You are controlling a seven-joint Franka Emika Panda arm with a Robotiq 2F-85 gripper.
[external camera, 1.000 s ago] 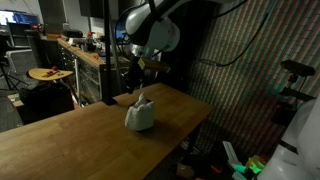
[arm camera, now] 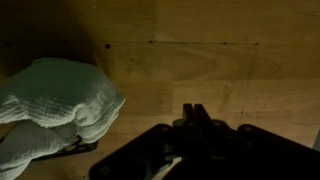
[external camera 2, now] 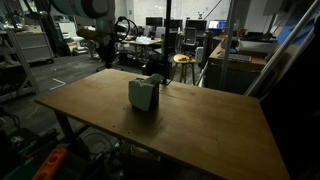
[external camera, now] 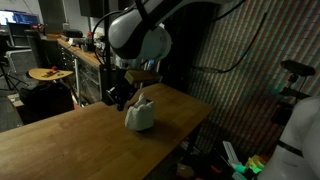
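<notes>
A pale, crumpled cloth (external camera: 140,118) is bunched on the wooden table; it shows greyish (external camera 2: 142,97) in exterior view 2, with a darker part beside it. From the wrist view, the textured cloth (arm camera: 60,95) fills the left side, and a dark edge shows by its lower folds. Apart from it, above the table, hangs my gripper. Its dark fingers look close together in the wrist view. A small light patch shows beneath the gripper body, but I cannot tell what lies between the fingers. My gripper is also above and left of the cloth in exterior view 1.
Bare wood surrounds the cloth, with wide clear room on the table (external camera 2: 215,125) in exterior view 2. A round stool (external camera: 50,74) and benches stand beyond the table. Dark equipment and cables lie near the robot's base.
The cloth has stayed in place.
</notes>
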